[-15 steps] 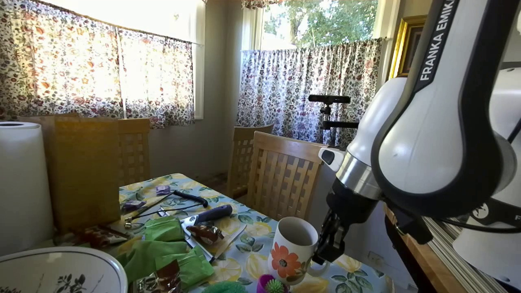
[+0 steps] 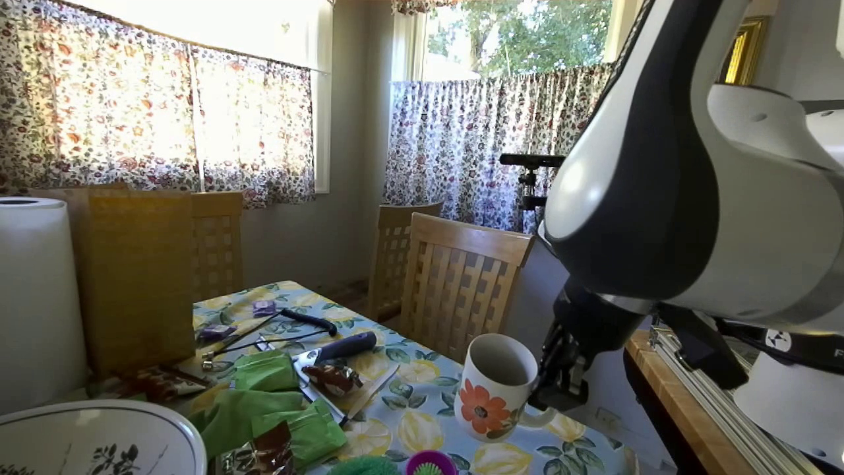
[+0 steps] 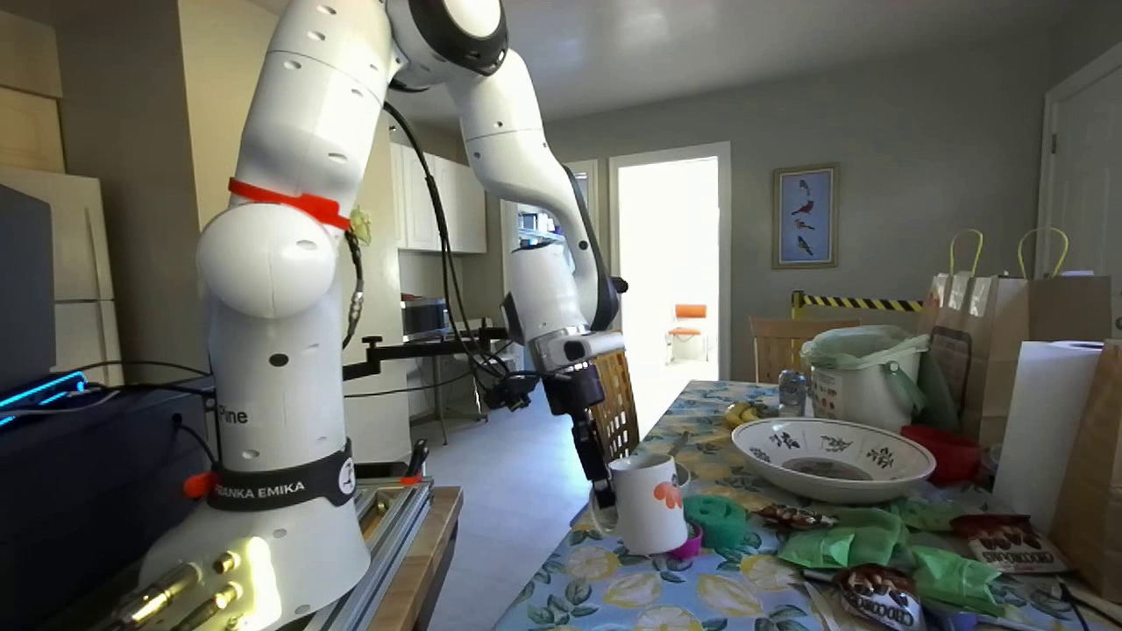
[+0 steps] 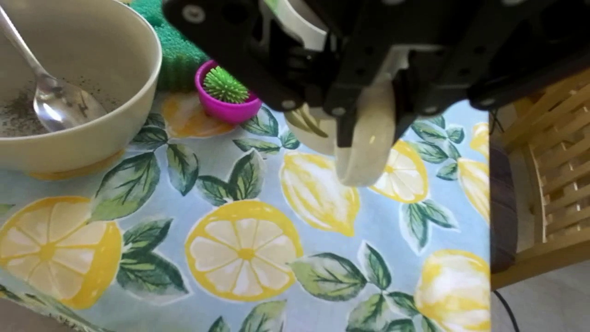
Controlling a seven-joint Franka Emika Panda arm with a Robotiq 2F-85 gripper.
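A white mug [image 2: 496, 386] with an orange flower on its side is upright at the near part of the table in exterior view 1. My gripper [image 2: 560, 389] is at its right side, shut on the mug's handle [image 4: 366, 135]. In the wrist view that handle passes between the dark fingers, while most of the mug is hidden behind the gripper. Exterior view 2 shows the mug [image 3: 648, 505] at the table's left edge, my gripper [image 3: 602, 499] on its left; it seems held just above the cloth.
Close by stand a cream bowl [image 4: 130, 105] with a spoon [image 4: 61, 102], a magenta cup [image 4: 227, 109] with a green spiky piece, and a green scrubber [image 3: 717, 521]. Farther over are a large patterned bowl [image 3: 906, 478] and green packets [image 2: 263, 371]. The lemon-print cloth [image 4: 309, 287] is clear near the front.
In exterior view 1 the mug has moved right and slightly up with my gripper holding its handle. The arm has shifted and turned; the magenta cup looks slightly displaced.
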